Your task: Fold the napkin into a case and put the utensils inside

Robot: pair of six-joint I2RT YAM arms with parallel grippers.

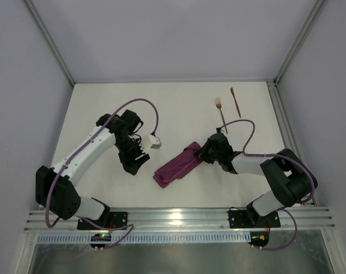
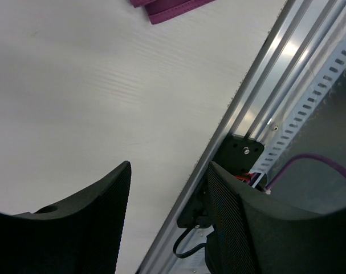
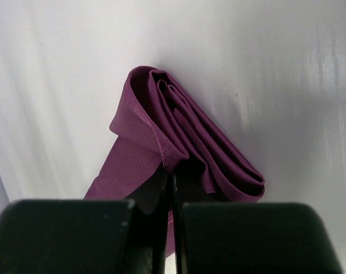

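Note:
A folded purple napkin [image 1: 176, 166] lies diagonally on the white table at centre. My right gripper [image 1: 200, 153] is shut on its upper-right end; in the right wrist view the layered cloth [image 3: 193, 131] runs into the closed fingers. My left gripper [image 1: 137, 164] is over the table left of the napkin, its fingers apart with nothing between them in the left wrist view [image 2: 169, 168]. A fork [image 1: 219, 106] and a thin wooden utensil [image 1: 235, 101] lie at the back right.
The table's back and left are otherwise clear around the arms. An aluminium rail [image 1: 175, 216] with arm mounts runs along the front edge. Walls stand on both sides and behind.

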